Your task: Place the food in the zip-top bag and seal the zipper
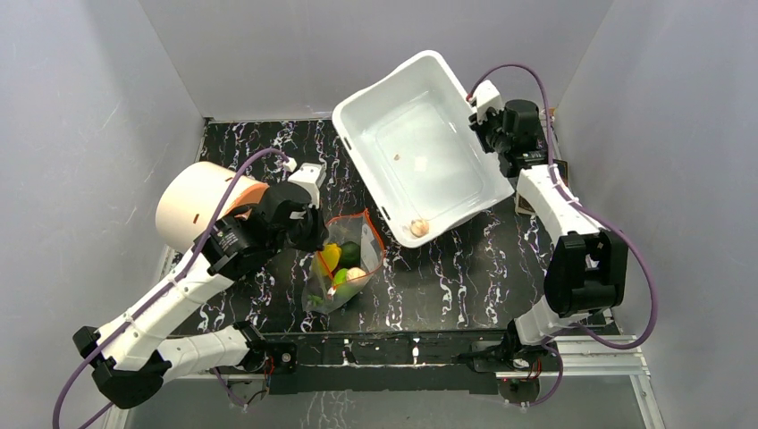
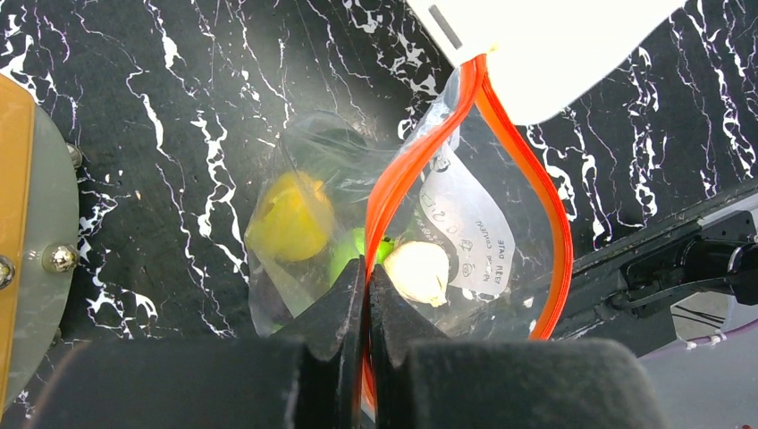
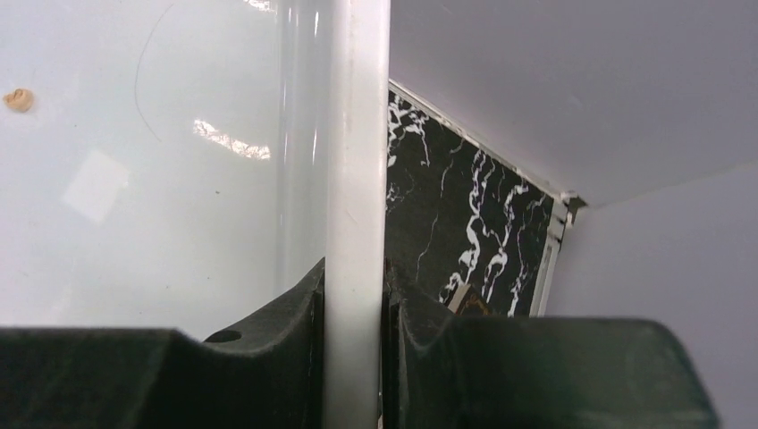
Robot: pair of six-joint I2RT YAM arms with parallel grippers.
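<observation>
The clear zip top bag (image 1: 324, 284) stands on the marble table, its orange-edged mouth spread open. Inside it show a yellow item (image 2: 290, 217), a pale bulb (image 2: 417, 272), a green item (image 2: 347, 254) and a dark green one (image 1: 349, 254). My left gripper is shut on the near side of the bag's orange rim. Tilted above the table, the white bin (image 1: 407, 134) has its right wall in my right gripper, which is shut on it. A garlic-like bulb (image 1: 418, 227) lies in the bin's lower corner, near the bag's mouth.
A large cream cylinder with an orange edge (image 1: 201, 207) lies left of the bag, close to my left arm. Behind my right arm is a dark flat item (image 1: 526, 204). Bare marble (image 1: 447, 290) stretches to the right of the bag.
</observation>
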